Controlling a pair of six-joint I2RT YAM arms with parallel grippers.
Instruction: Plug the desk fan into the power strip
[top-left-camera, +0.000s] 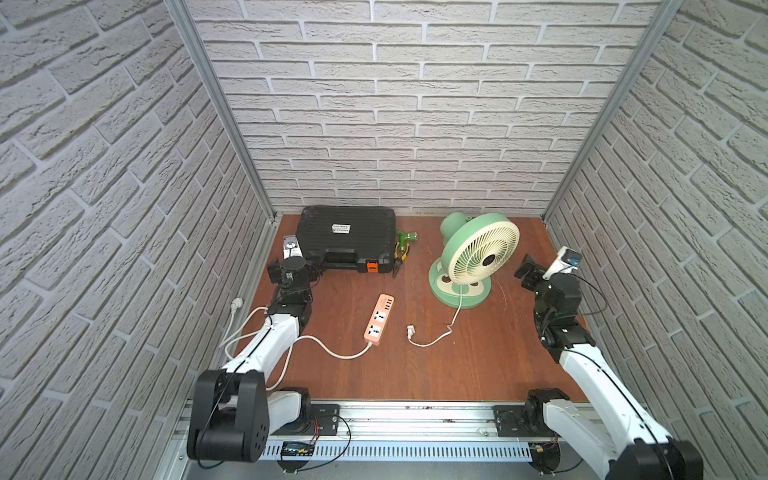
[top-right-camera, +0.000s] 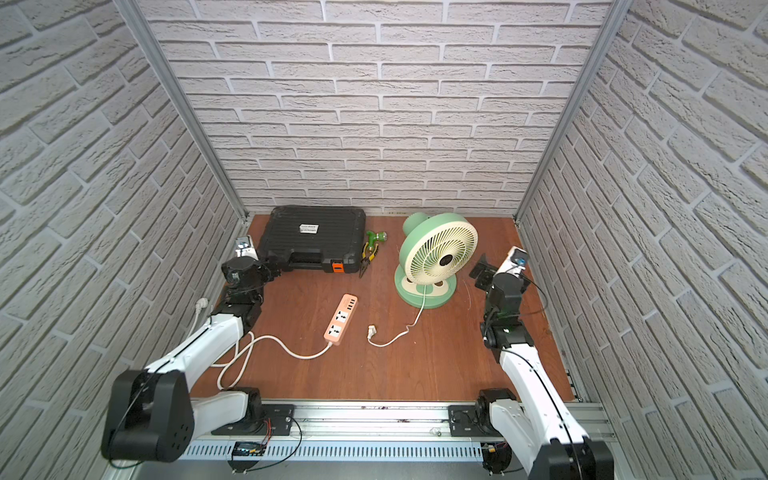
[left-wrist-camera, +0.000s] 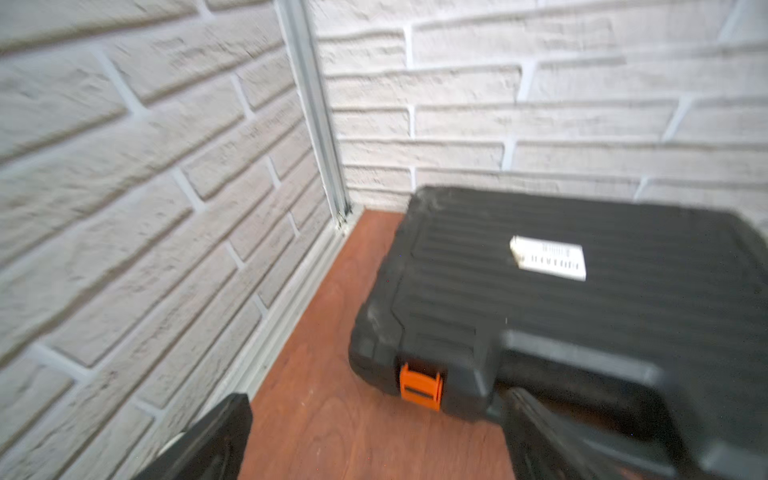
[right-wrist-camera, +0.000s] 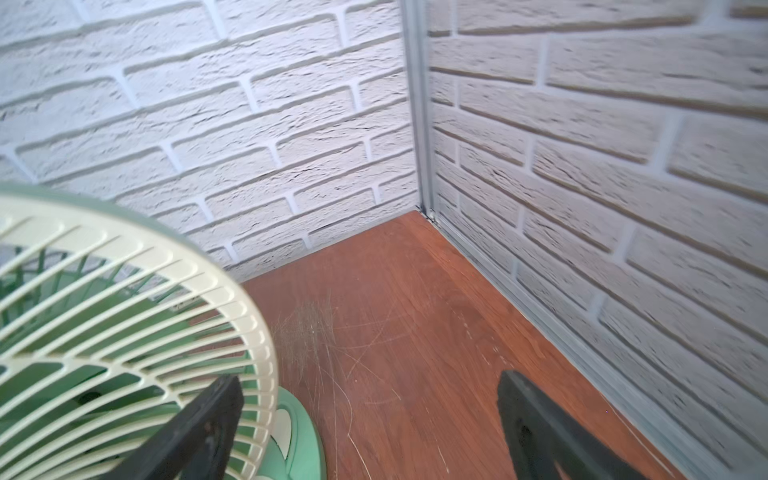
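Observation:
The green and cream desk fan (top-left-camera: 484, 249) stands at the back right of the wooden table. Its white cord runs forward to a white plug (top-left-camera: 411, 330) lying loose on the table, apart from the strip. Left of that plug, the pink power strip (top-left-camera: 379, 318) lies at a slant with its sockets facing up. My left gripper is open and empty, in front of the black case. On the right, my right gripper also stands open; the fan's grille (right-wrist-camera: 136, 336) shows behind its left finger, and only bare table lies between its fingers.
A black case (top-left-camera: 344, 236) fills the back left, with green and yellow tools (top-left-camera: 404, 246) beside it. The strip's white cable (top-left-camera: 332, 353) trails to the left wall. Front centre and right of the table are clear.

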